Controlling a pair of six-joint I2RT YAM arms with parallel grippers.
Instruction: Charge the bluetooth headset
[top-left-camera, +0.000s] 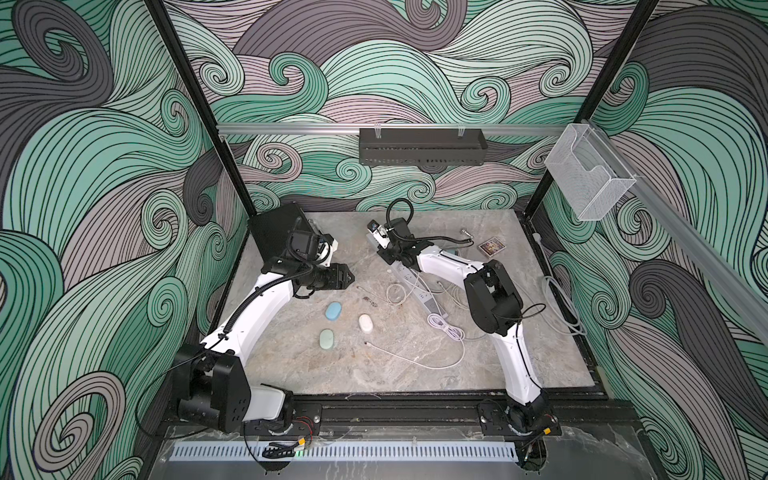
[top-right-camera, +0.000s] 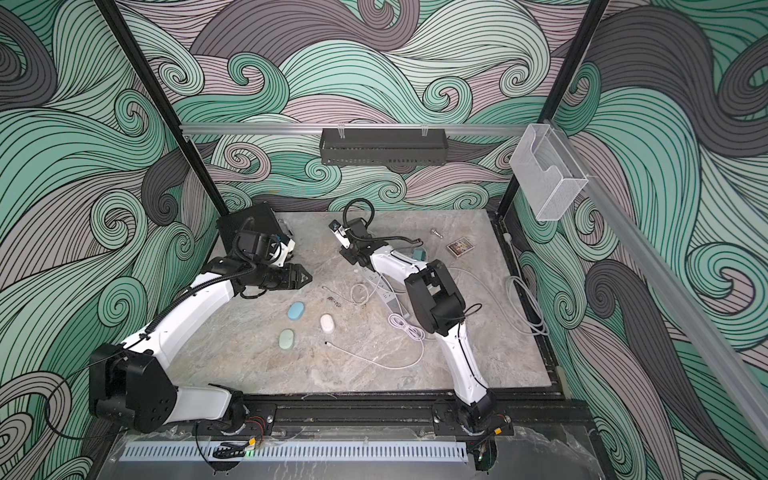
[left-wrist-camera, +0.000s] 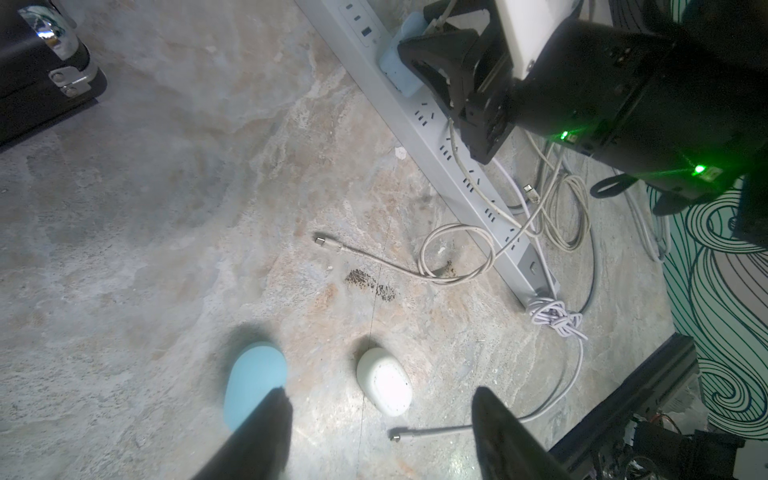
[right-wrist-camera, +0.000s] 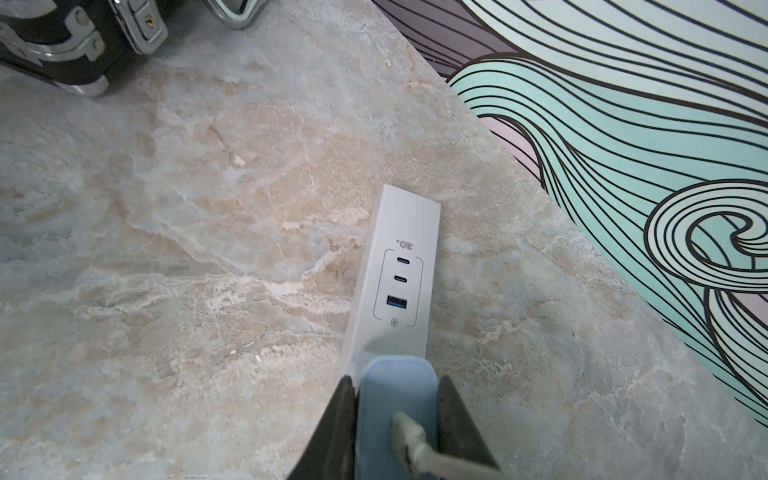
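My right gripper is shut on a light blue charger plug (right-wrist-camera: 396, 369), which it holds against or just over the grey power strip (right-wrist-camera: 406, 204); whether its prongs sit in a socket is hidden. A pale cable leaves the plug and, in the left wrist view, its loose end (left-wrist-camera: 321, 240) lies on the table past a loop. Three rounded cases, perhaps for the headset, lie at front left: white (left-wrist-camera: 384, 382), blue (left-wrist-camera: 256, 380) and green (top-left-camera: 326, 339). Above the table, my left gripper is open and empty.
Another white cable (left-wrist-camera: 448, 430) lies bundled near the strip's near end, its tip close to the white case. A black box (top-left-camera: 280, 228) stands at the back left, and a small picture card (top-left-camera: 492, 246) lies at the back right. Bare tabletop surrounds the cases.
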